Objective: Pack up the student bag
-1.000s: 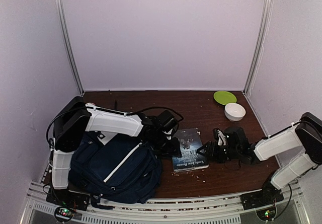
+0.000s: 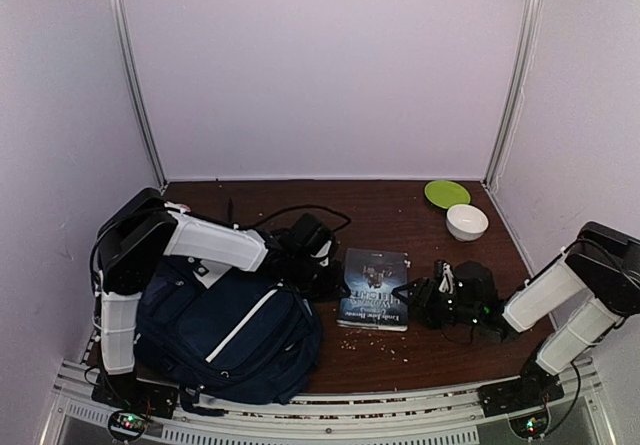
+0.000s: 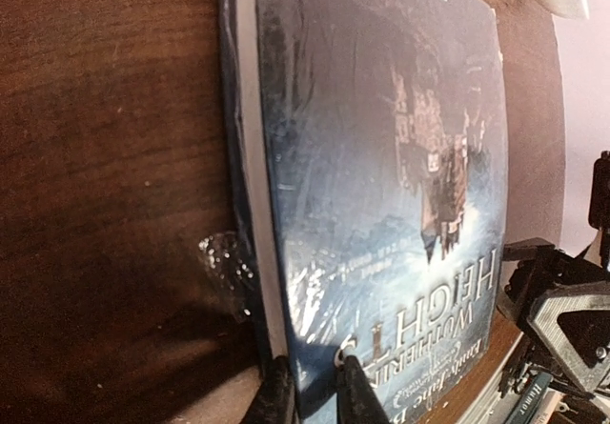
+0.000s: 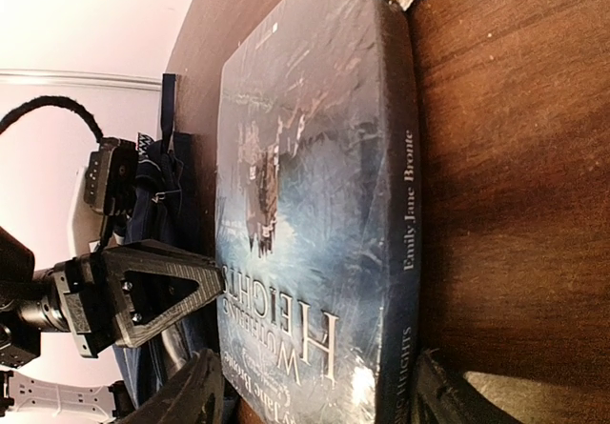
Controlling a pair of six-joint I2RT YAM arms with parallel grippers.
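Observation:
A plastic-wrapped Wuthering Heights book (image 2: 372,290) lies flat on the table. My left gripper (image 2: 340,289) is at its left edge; in the left wrist view its fingertips (image 3: 348,391) are low over that edge, partly open, and whether they grip is unclear. My right gripper (image 2: 405,295) is at the right edge; in the right wrist view its open fingers (image 4: 443,400) straddle the book near the spine. The navy bag (image 2: 250,335) lies to the left, beneath the left arm.
A white bowl (image 2: 466,220) and green plate (image 2: 447,192) stand at the back right. The table (image 2: 390,215) behind the book is clear; crumbs lie in front of it.
The book has shifted slightly left and back and turned a little straighter. My left gripper has moved slightly left and back; the right has moved slightly.

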